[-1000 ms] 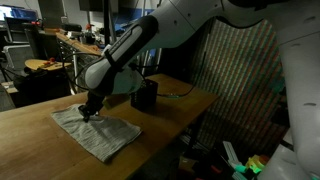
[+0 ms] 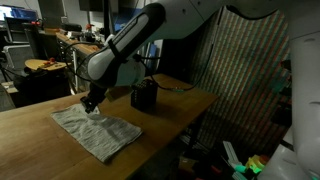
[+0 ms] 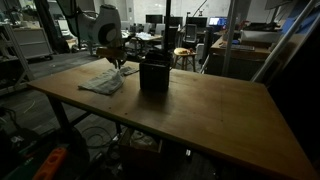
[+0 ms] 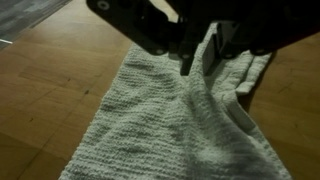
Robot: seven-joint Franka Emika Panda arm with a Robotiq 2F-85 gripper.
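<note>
A pale, ribbed towel (image 2: 105, 137) lies spread on the wooden table, its middle pinched up in a small peak. My gripper (image 2: 92, 108) is at that peak, shut on the towel. In the wrist view the towel (image 4: 150, 115) fills the middle, and folds run up from it to the gripper. A loose fold shows at the right there. From the second exterior view, the towel (image 3: 101, 81) lies near the table's left end with the gripper (image 3: 118, 66) over it. The fingertips are dark and partly hidden by cloth.
A black box (image 3: 154, 76) stands on the table beside the towel. The table (image 3: 220, 105) is bare over its right half. A monitor and cluttered desks stand beyond the table.
My gripper has risen slightly, and a bit of the towel has come up with it into a peak. The rest of the towel lies as before.
</note>
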